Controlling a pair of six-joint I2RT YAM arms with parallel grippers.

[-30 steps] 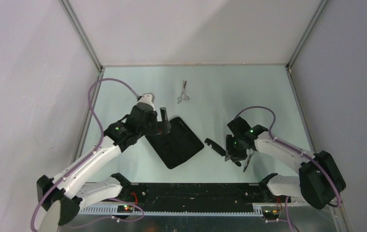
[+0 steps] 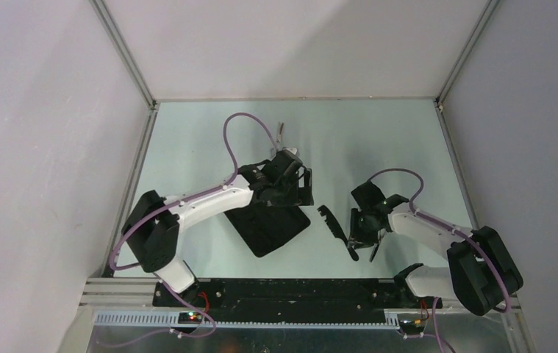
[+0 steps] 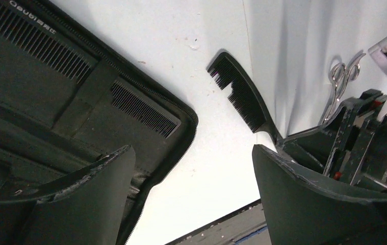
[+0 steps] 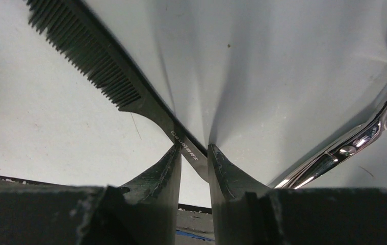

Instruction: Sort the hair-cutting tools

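A black comb with a long handle point(image 2: 330, 221) lies on the white table right of the open black zip case point(image 2: 265, 235), which holds combs point(image 3: 143, 108). My right gripper is at the handle's end, fingers a little apart; whether they touch it I cannot tell. Silver scissors point(image 4: 364, 138) lie just right of it. My left gripper is open above the case and table, nothing between its fingers. A second pair of scissors point(image 2: 281, 132) lies at the back, partly hidden by the left arm in the top view.
The back right of the table point(image 2: 401, 132) is clear. Walls enclose the sides and back, and a dark edge runs along the front.
My left arm has swung right and toward the back, over the case. The right gripper has shifted slightly, and the comb's angle has turned a little steeper.
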